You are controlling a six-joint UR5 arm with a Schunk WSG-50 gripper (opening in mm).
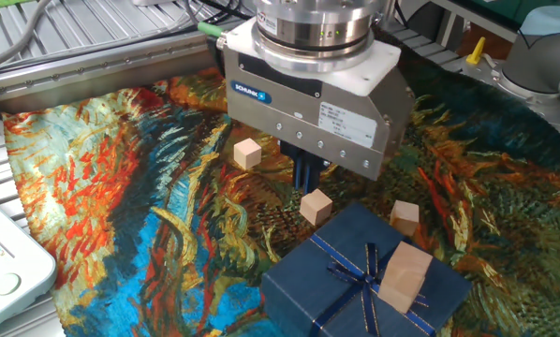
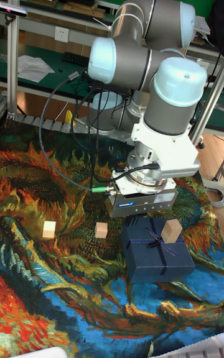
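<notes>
The gripper [image 1: 305,187] hangs over the painted cloth, its dark fingers [image 1: 301,173] pointing down beside a small wooden cube [image 1: 316,208]. In exterior view 2 the fingers appear close together, and no block shows between them; how wide the fingers stand cannot be told. A second cube [image 1: 247,154] lies to the left, and a third [image 1: 405,217] lies behind the dark blue gift box [image 1: 308,281]. On the box lid, by the ribbon bow, rests a longer wooden block [image 1: 406,276]. In exterior view 3 the gripper body [image 2: 142,202] hides the fingers.
A white device [image 1: 8,271] stands at the left edge, beyond the cloth. The metal rail [image 1: 102,75] runs along the back. Left of the cubes the cloth [image 1: 93,178] is bare.
</notes>
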